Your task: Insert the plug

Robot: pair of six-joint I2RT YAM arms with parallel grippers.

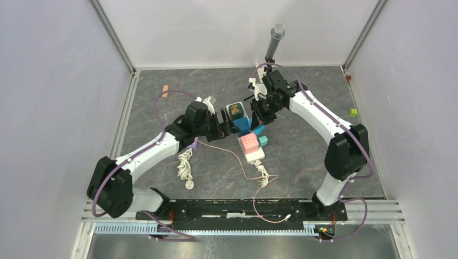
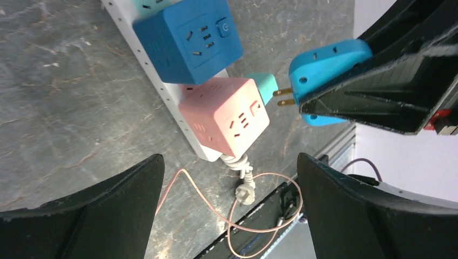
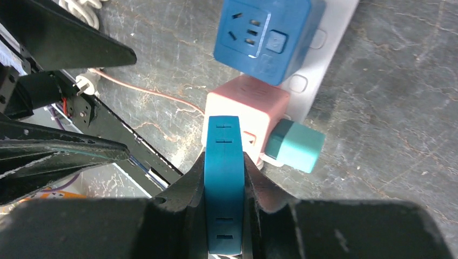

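A white power strip (image 2: pixel 192 143) carries a pink socket block (image 2: pixel 224 118), a blue socket block (image 2: pixel 189 43) and a teal block (image 3: pixel 296 148); in the top view a dark green block (image 1: pixel 235 111) tops it. My right gripper is shut on a blue plug (image 2: pixel 318 70), its two prongs showing to the right of the pink block in the left wrist view, over the strip. My left gripper is open beside the strip, nothing between its fingers.
Coiled white cords (image 1: pixel 184 167) and a loose pink cable (image 1: pixel 237 162) lie on the near table. A microphone stand (image 1: pixel 275 38) stands at the back. A wooden block (image 1: pixel 165 90) lies back left, a small green block (image 1: pixel 353 112) far right.
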